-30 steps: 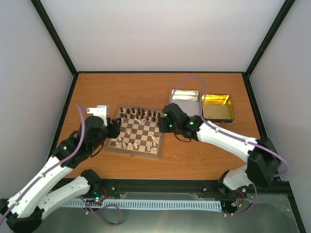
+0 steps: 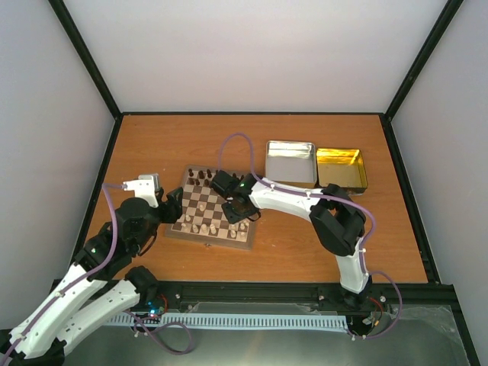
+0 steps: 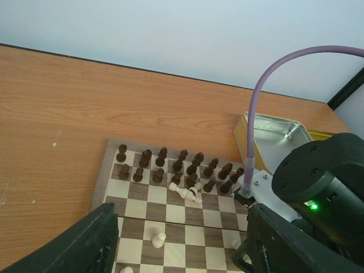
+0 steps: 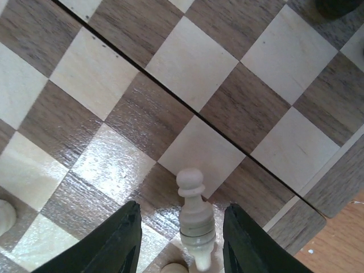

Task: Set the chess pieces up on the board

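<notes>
The chessboard (image 2: 191,236) holds dark pieces along its far side. In the left wrist view, white pieces (image 3: 185,192) lie tipped among the dark ones; a white pawn (image 3: 158,240) stands nearer. My left gripper (image 2: 176,203) hovers at the board's left, its open fingers (image 3: 96,244) empty. My right gripper (image 2: 232,210) is over the board's right side, open around a white piece (image 4: 197,224) that appears to lie on the squares; whether the fingers touch it I cannot tell.
A silver tin (image 2: 290,156) and a gold tin (image 2: 341,168) stand behind the board to the right. Bare table lies right of the board and in front of it.
My right arm has swung left from beside the board to over its right side. My left gripper has drawn slightly left and down in the top view.
</notes>
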